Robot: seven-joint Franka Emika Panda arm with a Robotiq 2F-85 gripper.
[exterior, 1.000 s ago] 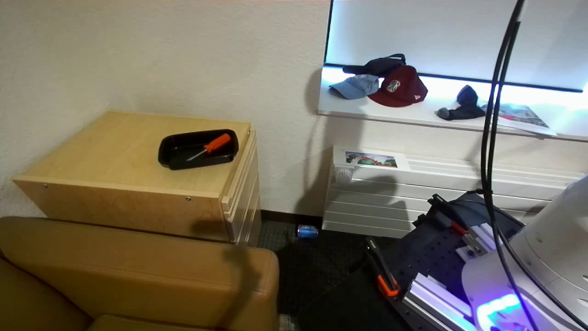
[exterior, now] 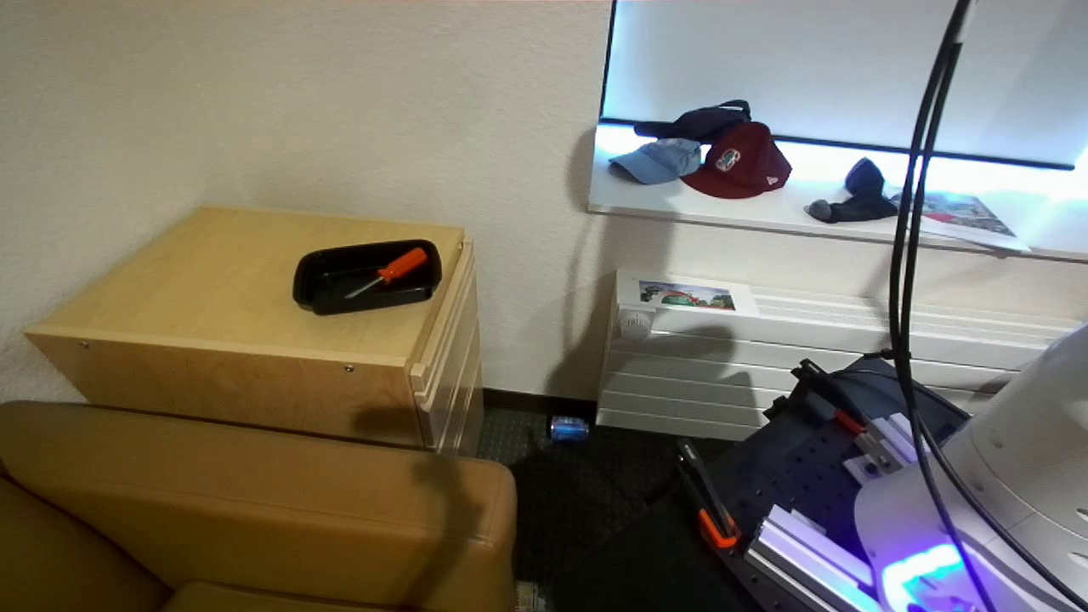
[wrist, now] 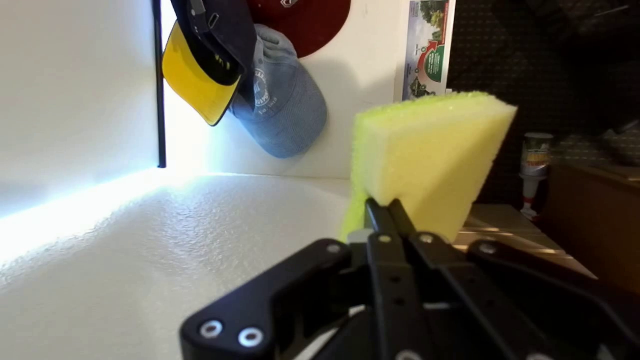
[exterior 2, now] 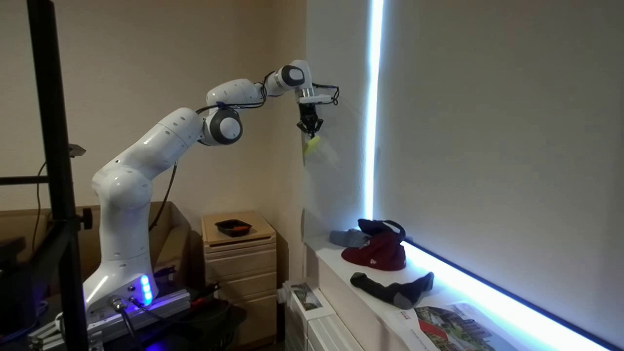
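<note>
In the wrist view a pale yellow sponge (wrist: 441, 165) with a brighter yellow-green layer along one side sits at the tips of my gripper. The black fingers are close together, apparently pinching the sponge by its near edge; the exact grip is partly hidden. From the second exterior view, my gripper (exterior 2: 311, 133) points down, high in front of the wall corner. The sponge (exterior 2: 311, 145) hangs tilted right beneath the fingertips, in mid-air and clear of any surface. Exterior view 1 shows only the arm's base (exterior: 989, 459), not the gripper.
A wooden cabinet (exterior: 245, 275) carries a black tray (exterior: 342, 301) with an orange-handled screwdriver (exterior: 403, 267) in it. Several caps, including a maroon cap (exterior 2: 377, 251), and a dark sock (exterior 2: 389, 290) lie on the windowsill. A blue can (exterior: 568, 428) is on the floor.
</note>
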